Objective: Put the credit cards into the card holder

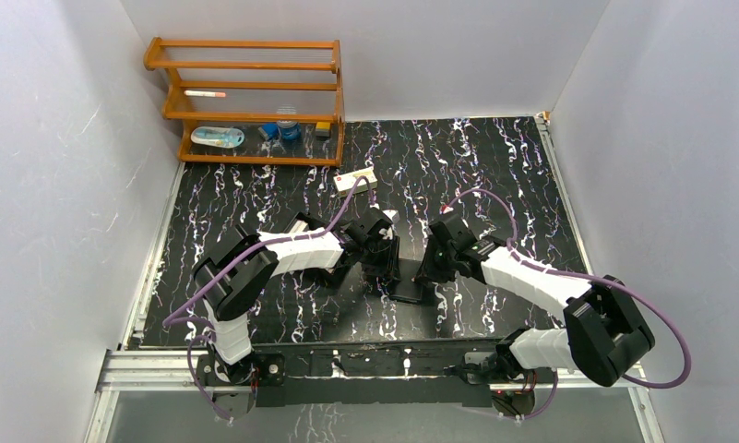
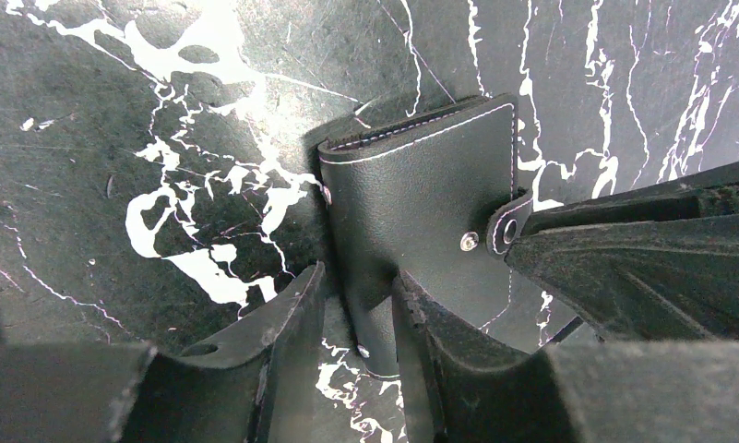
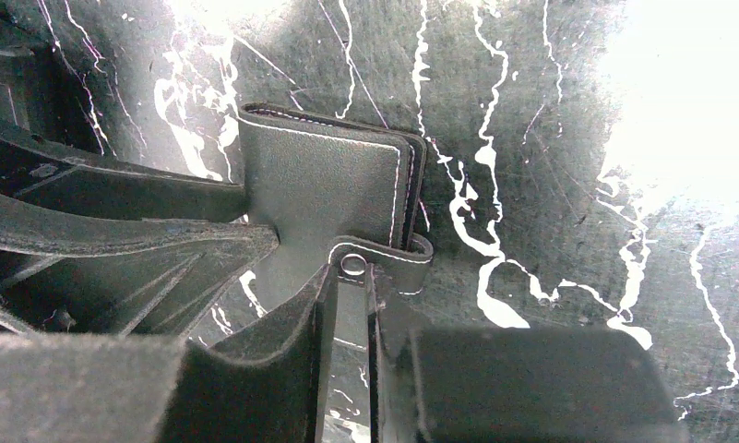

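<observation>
The black leather card holder (image 1: pixel 408 282) lies closed on the table between my two arms. Its strap (image 3: pixel 384 262) is unfastened at the side, away from the metal stud (image 2: pixel 469 241) on the cover. My right gripper is closed on the strap, with the snap end showing between and behind its fingers. At the opposite edge of the holder, my left gripper has its fingers either side of that edge, gripping the holder. I can make out no credit cards clearly in any view.
A dark box (image 1: pixel 303 222) with pale contents sits partly under my left arm. Behind it lies a small white box (image 1: pixel 354 180), near a wooden shelf (image 1: pixel 255 161) at the back left. The table's right side and back right are clear.
</observation>
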